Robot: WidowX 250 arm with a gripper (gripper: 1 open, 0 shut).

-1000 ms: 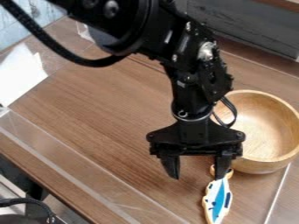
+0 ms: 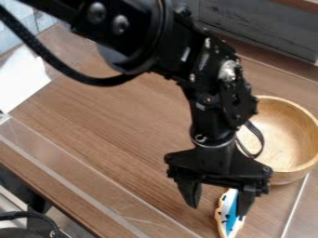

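Observation:
My black gripper (image 2: 218,193) points down with its two fingers apart, open, at the lower middle of the camera view. Just below it lies a small flat object (image 2: 229,218), tan with a blue middle and dark markings, partly hidden at its upper end by the gripper. The gap between the fingers sits over that upper end; whether they touch it I cannot tell.
A wooden bowl (image 2: 288,130) stands at the right, behind the gripper. A white sheet (image 2: 18,79) lies at the far left. The wooden table (image 2: 112,139) is clear on the left, with strips along the front edge and a cable in the bottom corner.
The gripper has moved slightly right and down over the last second, and now covers more of the upper part of the small object.

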